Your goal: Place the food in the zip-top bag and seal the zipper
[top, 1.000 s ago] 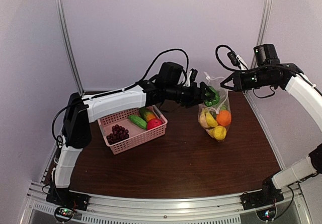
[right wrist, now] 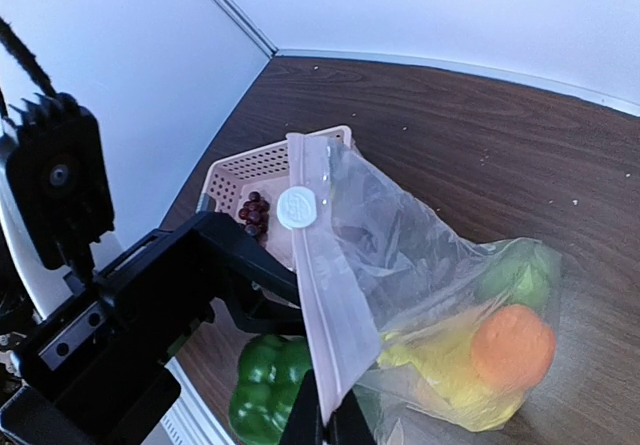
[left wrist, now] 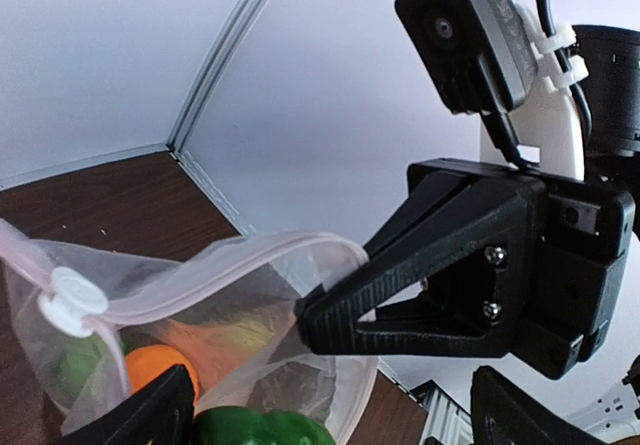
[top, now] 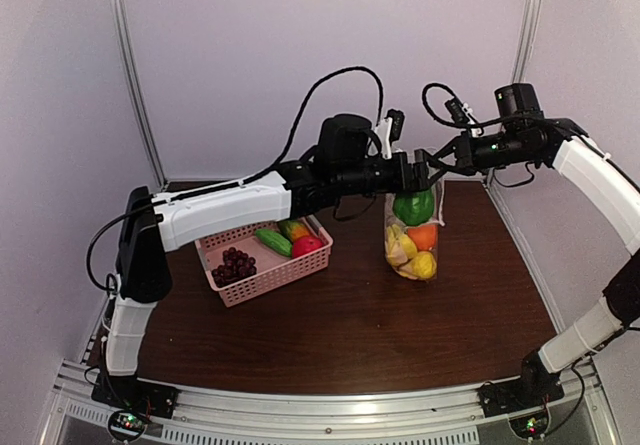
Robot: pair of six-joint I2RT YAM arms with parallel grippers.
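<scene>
The clear zip top bag (top: 392, 227) hangs from my right gripper, which is shut on its rim. An orange (top: 423, 236), yellow food (top: 400, 247) and a lemon-like piece (top: 423, 265) rest low inside. My left gripper is open at the mouth, its fingers (left wrist: 150, 415) well apart. Between them, low in the left wrist view, appears a green pepper (left wrist: 262, 428). From above, the pepper (top: 413, 207) lies at the upper part of the bag, just under the left gripper; whether it is fully inside I cannot tell. A white slider (left wrist: 72, 301) sits on the zipper.
The pink basket (top: 268, 283) stands to the left with grapes (top: 234, 266), a cucumber (top: 272, 242), a red item (top: 306, 246) and a mango-like fruit (top: 293, 229). The dark tabletop (top: 340, 335) in front is clear. The two grippers are very close together.
My left gripper has risen slightly and has come nearer the right one at the bag's mouth. The bag has moved left, and its food has shifted.
</scene>
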